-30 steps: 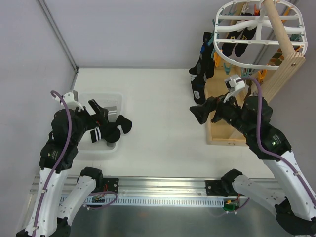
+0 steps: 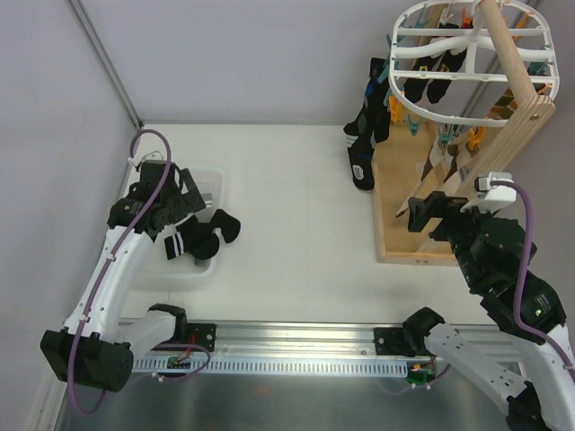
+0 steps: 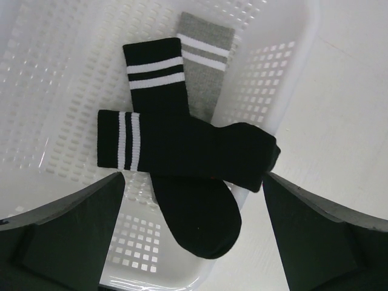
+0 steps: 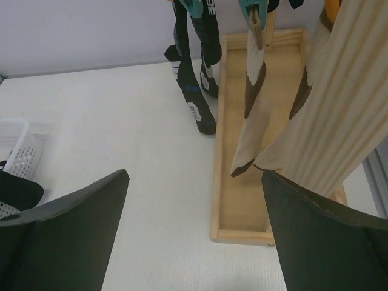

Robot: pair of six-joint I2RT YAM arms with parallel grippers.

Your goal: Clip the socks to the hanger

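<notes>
Two black socks with white stripes lie crossed in a white basket (image 3: 285, 85) at the left; the upper black sock (image 3: 182, 145) rests over the lower black sock (image 3: 200, 221), both reaching the basket's edge. A grey striped sock (image 3: 206, 60) lies partly beneath them. Above the basket, my left gripper is open, nothing between its fingers. The round white hanger (image 2: 476, 121) is at the upper right on a wooden stand, with several socks hanging from its clips, among them dark socks (image 2: 361, 126). My right gripper stands open and empty, in front of the hanger's stand.
A wooden base tray (image 4: 219, 182) sits under the hanger, with a thick wooden post (image 4: 345, 91) rising close to my right gripper. The middle of the white table (image 2: 287, 224) is bare.
My right gripper has moved right, toward the stand. The left arm has shifted up and its gripper has turned over the basket. The socks have not moved.
</notes>
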